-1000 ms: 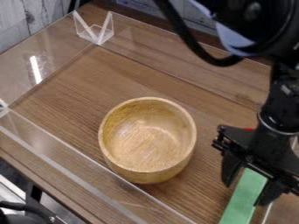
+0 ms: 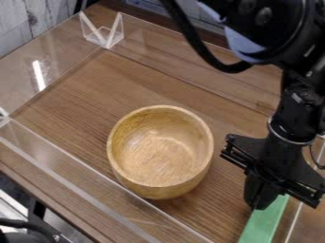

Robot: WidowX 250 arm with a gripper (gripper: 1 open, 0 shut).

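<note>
My black gripper [image 2: 264, 197] hangs at the right, pointing down over the top end of a green strip [image 2: 259, 228] at the bottom right. Its fingertips are close together, with nothing visible between them; whether they touch the strip cannot be told. A wooden bowl [image 2: 160, 147] stands on the wooden table [image 2: 102, 85] left of the gripper.
Clear plastic pieces [image 2: 99, 30] stand at the back left, and transparent edges run along the table's left and front. The table behind the bowl is clear. My arm covers much of the right side.
My gripper has shifted back and to the left relative to a second ago, with the arm above it tilting. The bowl has not moved.
</note>
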